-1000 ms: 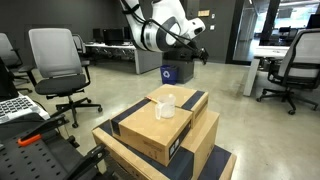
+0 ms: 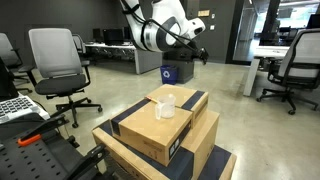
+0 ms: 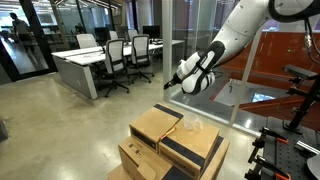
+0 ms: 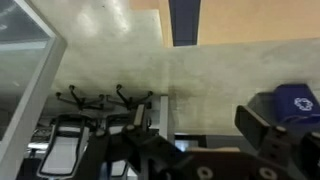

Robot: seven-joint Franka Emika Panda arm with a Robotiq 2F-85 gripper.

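My gripper is open in the wrist view, with two dark fingers well apart at the lower middle and nothing between them. The white arm (image 2: pixel 165 28) is held up beyond the cardboard boxes (image 2: pixel 150 132), clear of them. A small white, cup-like object (image 2: pixel 166 102) stands on top of the boxes; exterior view 2 shows it faintly as a pale shape (image 3: pixel 193 126). The wrist view shows only a box edge with a dark strip (image 4: pixel 185 20) at the top, without the white object.
Office chairs (image 2: pixel 60 70) stand to the left and right in exterior view 1. Behind the boxes is a blue bin (image 2: pixel 170 74). A dark table (image 2: pixel 45 155) with a keyboard (image 2: pixel 22 108) lies at the near left. Open floor surrounds the boxes.
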